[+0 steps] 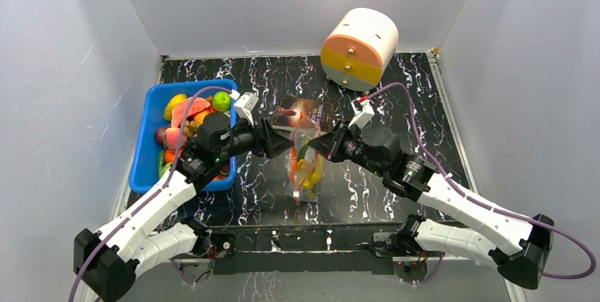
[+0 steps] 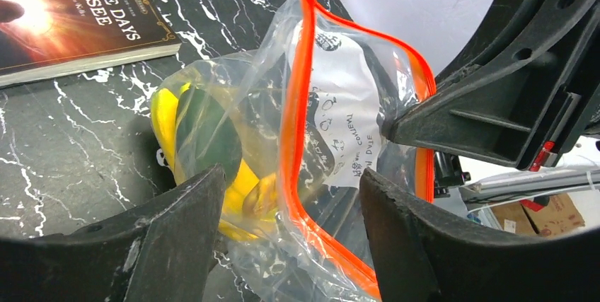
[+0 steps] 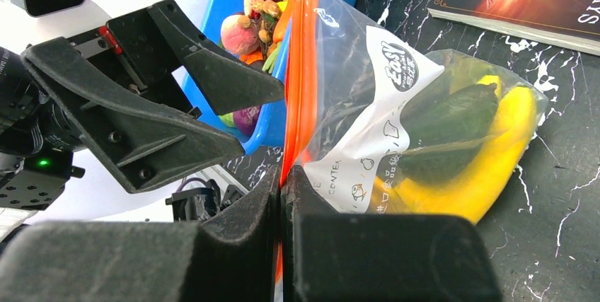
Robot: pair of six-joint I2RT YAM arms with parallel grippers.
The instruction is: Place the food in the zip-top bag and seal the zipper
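Observation:
The clear zip top bag point(image 1: 303, 167) hangs over the table's middle with its orange-edged mouth spread apart. Inside lie a dark green food piece point(image 3: 453, 129) and a yellow banana-like piece point(image 3: 506, 136); the plastic shows both in the right wrist view. My right gripper is shut on the bag's orange rim, fingers pinched together. My left gripper stands open just outside the mouth, its fingertips apart with nothing held between them. Beyond those tips, the orange zipper strip point(image 2: 301, 104) runs down the near side of the opening.
A blue bin point(image 1: 146, 132) of assorted food sits at the left, partly under my left arm. Behind the bag lies a book point(image 1: 322, 112). The white rounded drawer box point(image 1: 364, 40) stands at the back right. The table's right side is clear.

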